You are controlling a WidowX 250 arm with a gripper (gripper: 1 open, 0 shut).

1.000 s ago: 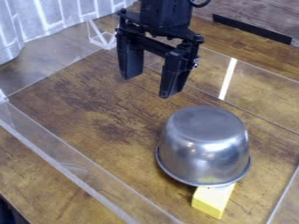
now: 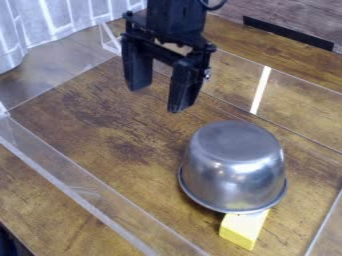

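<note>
My black gripper [image 2: 159, 75] hangs in the upper middle above the wooden table, open, its two broad fingers apart. An upturned steel bowl [image 2: 233, 165] rests at the lower right, below and right of the gripper, apart from it. A yellow block [image 2: 243, 229] sticks out from beneath or just in front of the bowl's near rim; whether the bowl rests on it is hard to tell.
The bare wooden surface [image 2: 107, 130] is clear at the left and middle. Clear strips or low walls border it at the left and right. A white curtain [image 2: 47, 25] hangs at the back left.
The gripper has shifted slightly left over the last second. The bowl and yellow block have not moved.
</note>
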